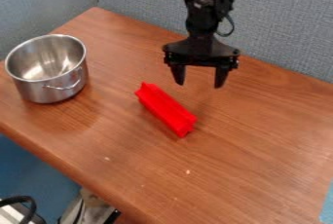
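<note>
My black gripper (200, 72) hangs open over the back middle of the wooden table, its two fingers apart with nothing visible between them. In front of it and slightly left, a red elongated object (166, 108) lies diagonally on the table, apart from the gripper. A steel pot (50, 82) with a wire handle stands empty at the left.
The wooden table (240, 169) is clear across the right and front. Grey padded walls (274, 14) border the back and left. Cables and some hardware show at the lower left beyond the table edge.
</note>
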